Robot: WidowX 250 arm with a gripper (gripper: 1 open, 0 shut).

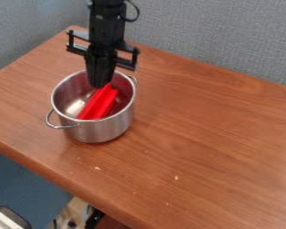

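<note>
A steel pot (pixel 103 129) with wire handles stands on the wooden table, left of centre. Inside it lies a long red object (pixel 97 106). My black gripper (pixel 100 82) points down over the pot's back part, its fingertips near the top of the red object. It looks shut, with nothing visible held; whether the tips touch the red object is unclear.
The table (pixel 206 152) is bare to the right and in front of the pot. A grey wall (pixel 229 36) rises behind it. The table's left front edge drops to a blue floor area with some clutter at the bottom left.
</note>
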